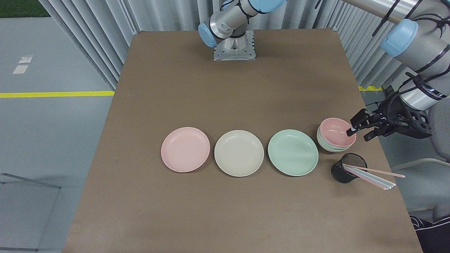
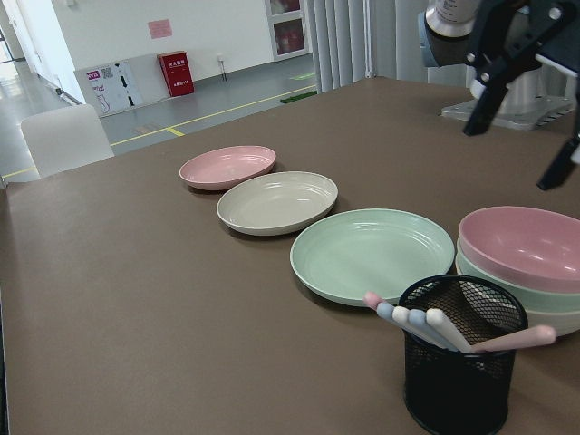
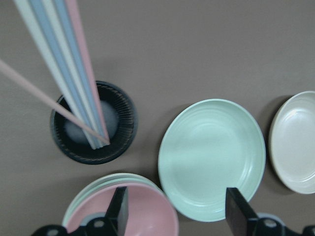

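Note:
My gripper [image 1: 358, 133] stands open over the bowl stack at the table's right, fingers empty; its left finger overlaps the pink bowl and its right finger the mint plate's edge in the wrist view. The pink bowl [image 1: 336, 130] tops a mint [image 2: 517, 290] and a pale bowl. Left of it lie a mint plate [image 1: 293, 152], a white plate [image 1: 238, 152] and a pink plate [image 1: 185, 149] in a row. A black mesh holder [image 2: 458, 390] holds several chopsticks [image 3: 71, 69] in pink, white and blue, leaning out rightward in the front view.
The brown table [image 1: 232, 211] is clear in front of the plates and behind them. A chair [image 1: 438, 130] stands past the right edge, and a robot mount [image 1: 234, 52] is at the back edge.

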